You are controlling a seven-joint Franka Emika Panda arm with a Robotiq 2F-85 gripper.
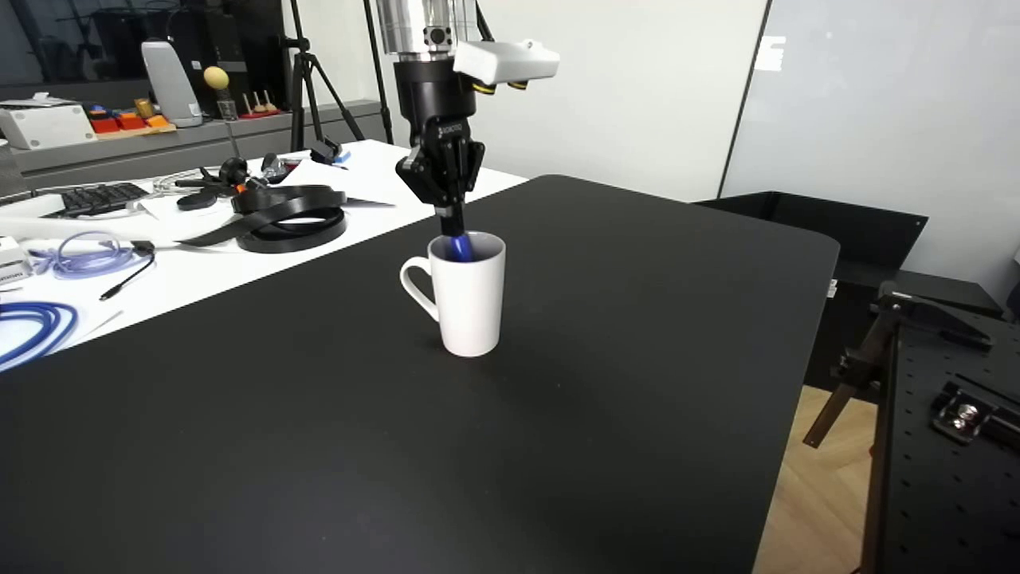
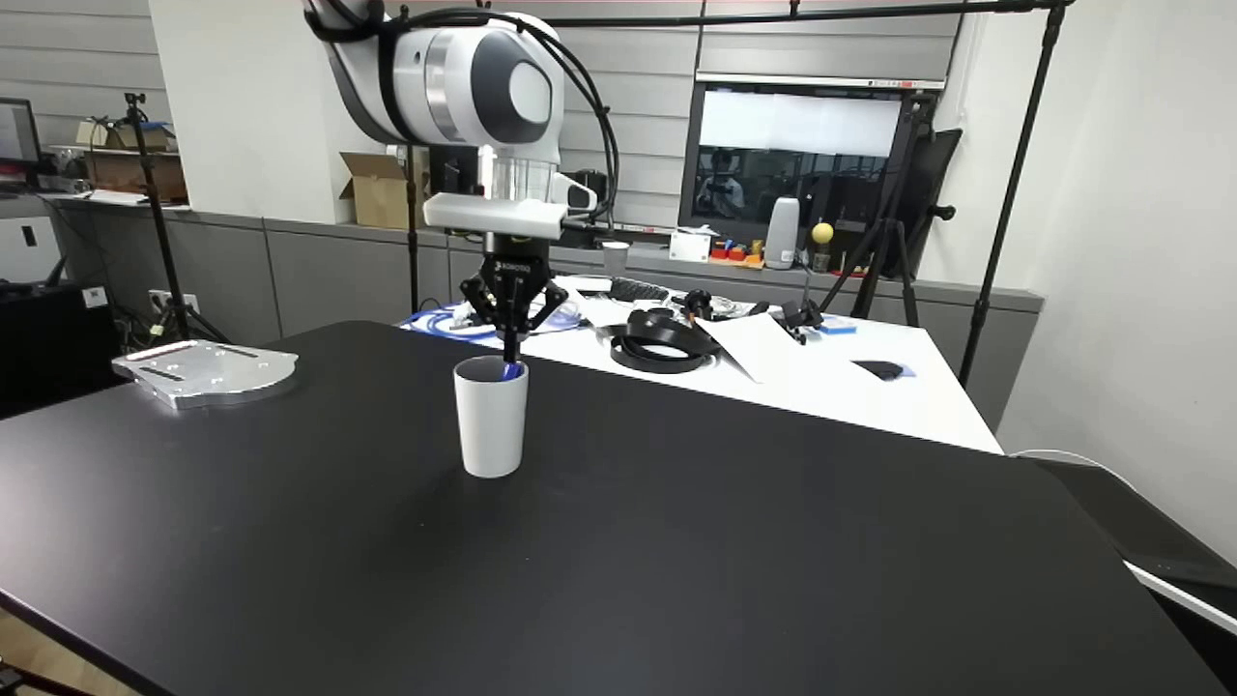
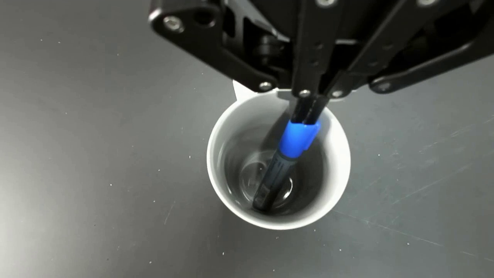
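Observation:
A white mug (image 1: 470,296) stands upright on the black table, its handle (image 1: 417,287) to the left in exterior view 1. Inside it leans a dark marker (image 3: 275,176) with a blue cap (image 3: 300,139); its lower end is down at the mug's floor in the wrist view. My gripper is shut, its fingertips together right at the top of the blue cap, over the mug's rim. Nothing shows between the fingers, and the tips hide the cap's very end. Exterior view 2 also has the closed gripper (image 2: 510,346) above the mug (image 2: 490,420).
Around the mug the black table (image 1: 621,383) is clear. A silver plate (image 2: 209,369) lies at the table's left edge in exterior view 2. Behind is a white table (image 2: 800,383) with a coiled black strap (image 2: 656,340), cables and small gear.

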